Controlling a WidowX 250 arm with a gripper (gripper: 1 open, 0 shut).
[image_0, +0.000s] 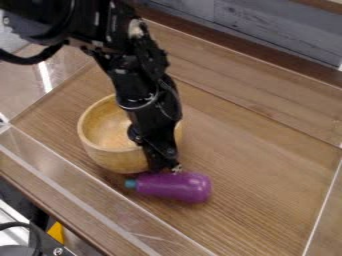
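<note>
A purple eggplant toy with a teal stem end lies on the wooden table in front of a tan bowl. The black arm reaches down over the bowl's right side. My gripper is low at the bowl's front right, at the back edge of the eggplant's middle. Its fingertips are dark and small, so what is between them is unclear.
The wooden tabletop is clear to the right and behind. Raised edges run along the back and left. A small yellow object and a cable are at the bottom left, off the table's edge.
</note>
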